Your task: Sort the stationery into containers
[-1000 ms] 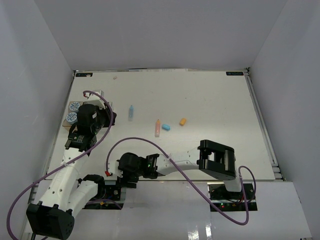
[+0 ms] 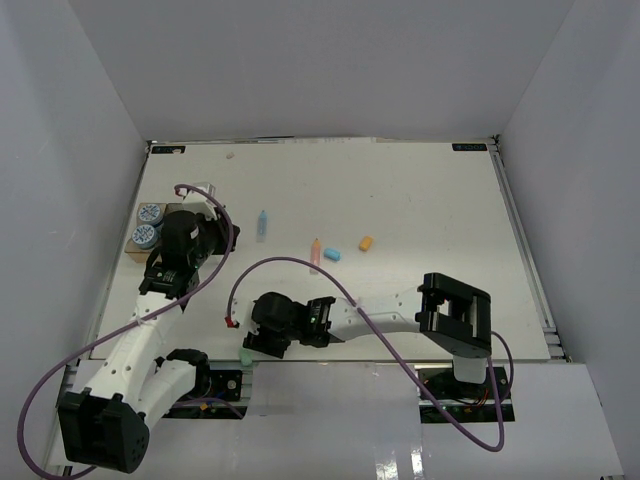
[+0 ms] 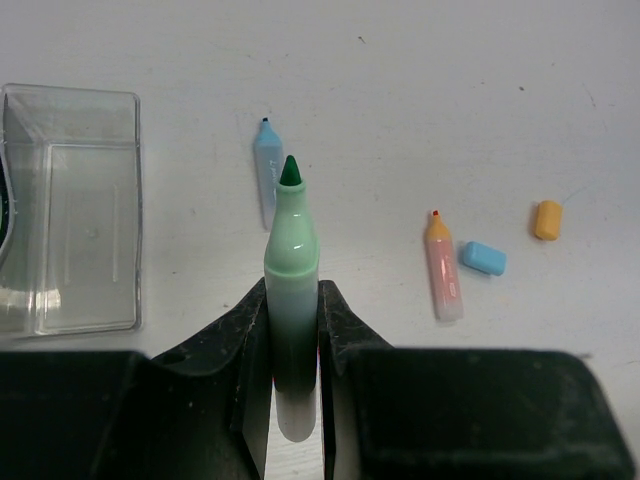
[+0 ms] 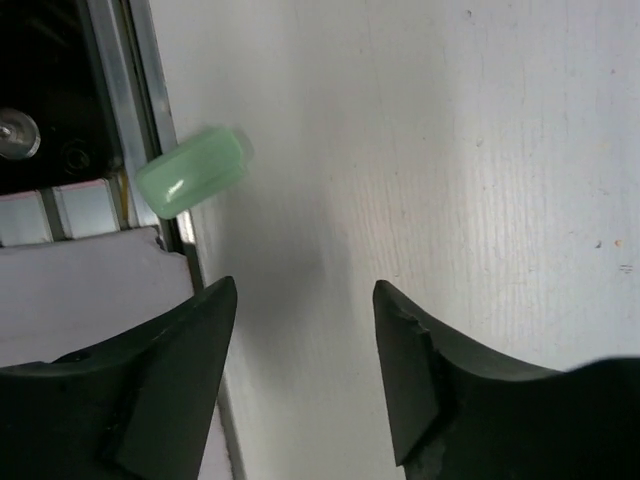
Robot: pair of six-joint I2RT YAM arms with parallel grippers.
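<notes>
My left gripper is shut on a green marker (image 3: 293,250), held level above the table at the left. My right gripper is open at the near edge, its fingers apart beside a green cap (image 4: 193,170) lying on the metal edge rail, also seen at the bottom in the top view. A blue marker (image 2: 262,225), a pink marker (image 2: 315,257), a blue cap (image 2: 332,254) and a yellow cap (image 2: 366,243) lie on the table.
A clear container (image 3: 132,210) is at the left, near a cardboard holder with round blue-topped items (image 2: 145,236), partly hidden by my left arm. The table's (image 2: 430,210) right and back are clear.
My right arm has shifted up and rightward in the top view, uncovering the green cap at the near edge. My left arm has moved slightly right with its wrist.
</notes>
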